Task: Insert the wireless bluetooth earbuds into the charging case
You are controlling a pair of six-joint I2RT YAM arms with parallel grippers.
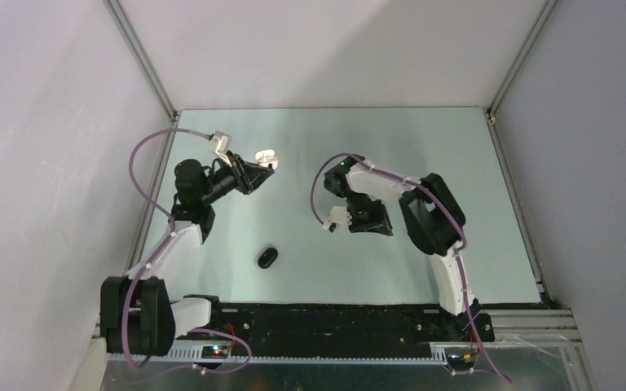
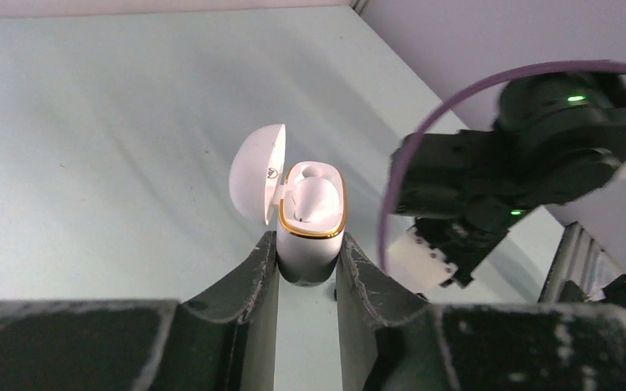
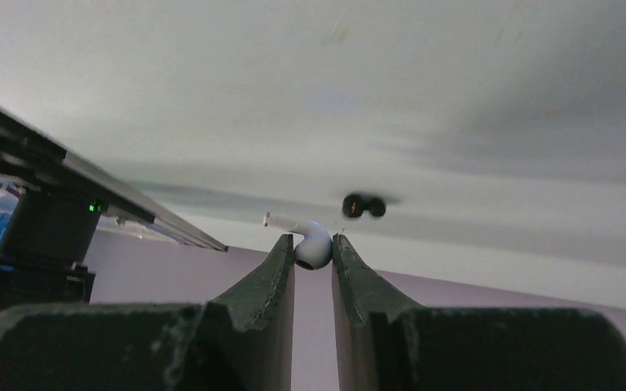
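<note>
The white charging case (image 2: 308,236) stands with its lid open, held in my left gripper (image 1: 261,169) at the left of the table; in the left wrist view its inner slots face up. My right gripper is shut on a white earbud (image 3: 314,244), stem pointing left in the right wrist view. In the top view that arm is low at the center right, and the earbud can't be made out there.
A black oblong object (image 1: 267,257) lies on the front left of the table. A small black piece (image 3: 363,205) sits on the table in the right wrist view. The back of the table is clear.
</note>
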